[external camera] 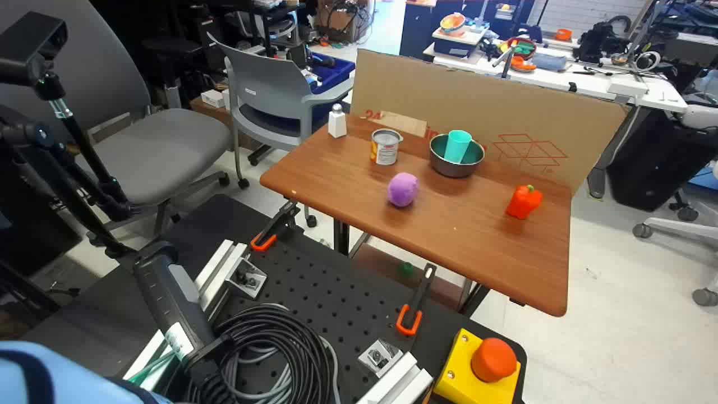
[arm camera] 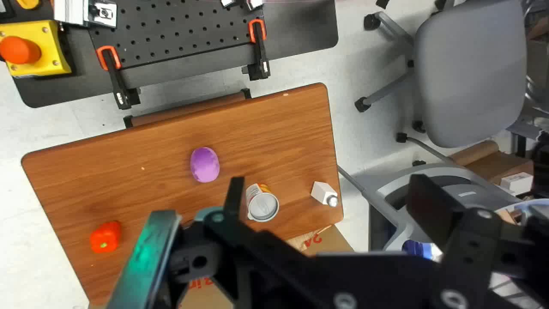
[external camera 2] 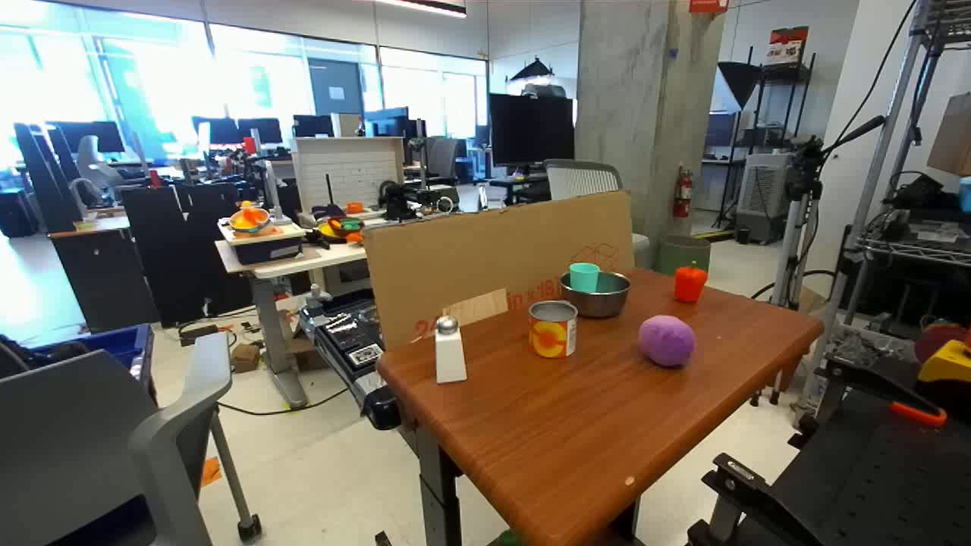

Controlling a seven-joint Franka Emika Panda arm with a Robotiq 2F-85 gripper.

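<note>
My gripper is open in the wrist view, high above the table with nothing held between its fingers. On the brown table [external camera: 323, 168] stand a white shaker [external camera 2: 450, 353], a can [external camera: 385, 147], a purple ball [external camera: 402, 189] and a red pepper [external camera: 524, 201]. A dark metal bowl [external camera: 452, 165] holds a tilted teal cup [external camera: 458, 145]. In the wrist view, the gripper's own body mostly hides the bowl and cup. Neither exterior view shows the gripper.
Cardboard [external camera: 491, 108] stands upright along the table's far edge. A black perforated bench [external camera: 323, 289] with clamps, coiled cables [external camera: 279, 347] and a yellow box with a red button [external camera: 493, 359] lies opposite. Chairs stand off the shaker's end. The table's near right part is clear.
</note>
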